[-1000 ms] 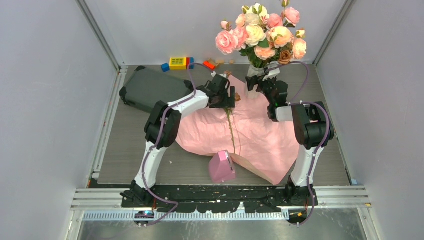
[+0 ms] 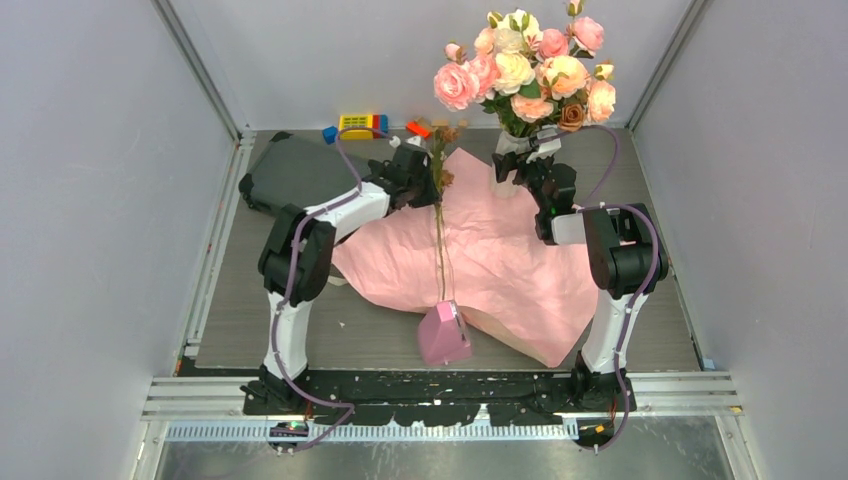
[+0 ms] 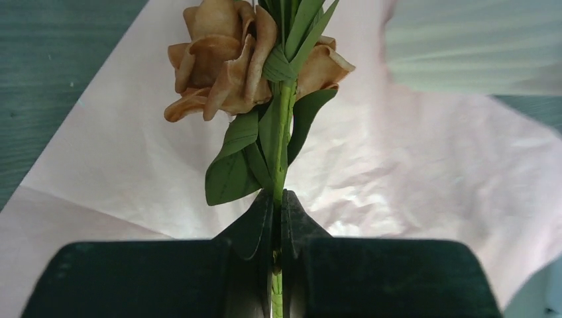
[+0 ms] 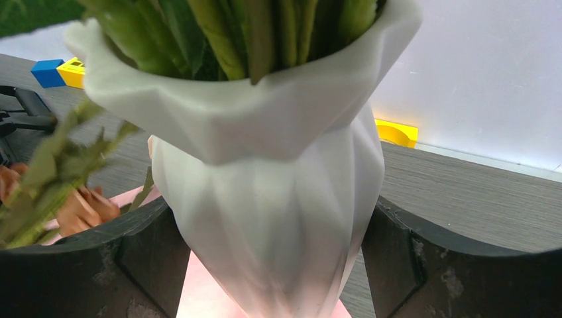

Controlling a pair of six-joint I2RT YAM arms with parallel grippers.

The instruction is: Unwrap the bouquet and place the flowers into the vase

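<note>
Brown roses (image 3: pixel 219 63) on a green stem (image 3: pixel 281 146) fill the upper middle of the left wrist view. My left gripper is shut on that stem, below the leaves. From above, the long stem (image 2: pixel 440 245) trails toward the front from the left gripper (image 2: pixel 435 190). The white vase (image 4: pixel 272 179) stands upright, full of green stems, with a large bouquet of pink and cream flowers (image 2: pixel 530 75) above its rim. My right gripper is shut around the vase's body, one finger on each side. The vase's base is out of the right wrist view.
Crumpled pink paper (image 2: pixel 500 260) covers the table's middle. A dark grey case (image 2: pixel 300 180) lies at the left, with toy blocks (image 2: pixel 355 127) behind it. A pink dispenser (image 2: pixel 443 333) stands at the front. Bare table shows at the right edge.
Right gripper and vase have stayed put.
</note>
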